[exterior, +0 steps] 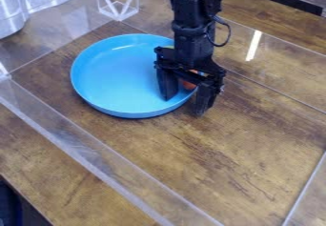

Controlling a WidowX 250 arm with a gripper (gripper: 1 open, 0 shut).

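Note:
My black gripper (185,92) hangs down over the right side of a round blue plate (114,77), its fingers spread open and reaching to the plate's right rim. A small red-orange object (189,85) shows partly behind the fingers at that rim; most of it is hidden, and I cannot tell what it is.
The wooden table (216,163) is mostly bare in front of the plate and to its right. Clear plastic strips or edges run along the lower left and the right. A white object (117,1) stands at the top left.

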